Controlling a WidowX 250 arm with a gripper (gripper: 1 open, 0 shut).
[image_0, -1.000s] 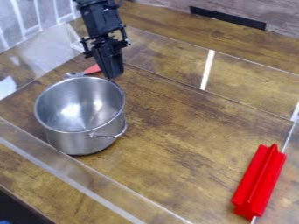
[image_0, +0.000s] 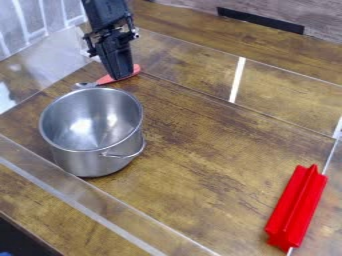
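Observation:
A large steel pot (image_0: 91, 135) with side handles stands at the left of the wooden table. Behind it, a small pink-red utensil (image_0: 134, 72) with a metal part lies on the table. The black gripper (image_0: 118, 72) hangs just over that utensil, shut; whether it touches it is hard to tell.
A long red object (image_0: 297, 206) lies at the lower right. The middle and back right of the wooden table (image_0: 227, 140) are bare. Clear panels run along the left edge.
The gripper has shifted a little to the left, uncovering more of the pink-red utensil. The pot and the red object have stayed put.

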